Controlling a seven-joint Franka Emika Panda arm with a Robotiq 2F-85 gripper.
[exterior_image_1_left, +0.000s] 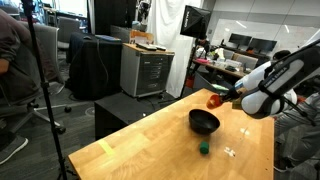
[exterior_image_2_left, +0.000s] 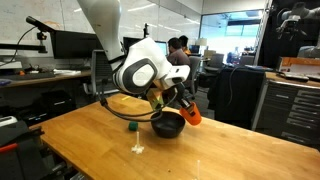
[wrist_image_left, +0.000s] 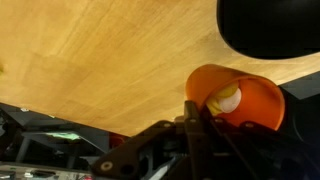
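Note:
An orange cup fills the right of the wrist view, its mouth toward the camera, with whitish and yellowish contents inside. My gripper is shut on the cup's wall, its dark fingers at the rim. In exterior view 2 the cup is tilted, held beside and close to a black bowl. The same bowl stands upright on the table in exterior view 1, with the cup just behind it. What the bowl holds cannot be made out.
A small green object lies on the wooden table near the bowl. A pale, thin item lies close by. Most of the table's other surface is clear.

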